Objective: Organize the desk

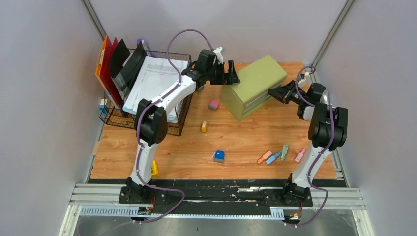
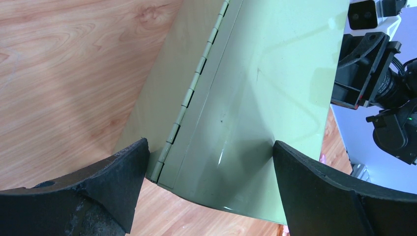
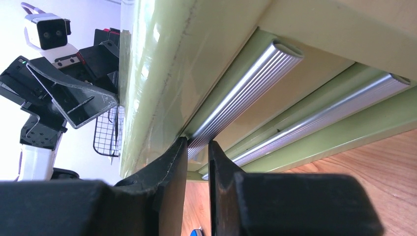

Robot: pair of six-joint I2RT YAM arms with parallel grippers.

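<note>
A pale green drawer cabinet [image 1: 251, 83] stands askew at the back right of the wooden desk [image 1: 246, 137]. My left gripper is open at its left end, fingers either side of the cabinet's hinged top edge. My right gripper is at the front face, fingertips against the upper silver drawer handle [image 3: 241, 93] with a narrow gap between them; a second handle [image 3: 319, 118] runs below. Whether the fingertips grip the handle is unclear.
A wire basket [image 1: 182, 120] with papers [image 1: 152, 83] and folders fills the back left. A pink eraser [image 1: 213, 104], yellow block [image 1: 204, 127] and blue object [image 1: 219, 156] lie mid-desk. Several highlighters [image 1: 273, 158] lie front right. The middle front is fairly clear.
</note>
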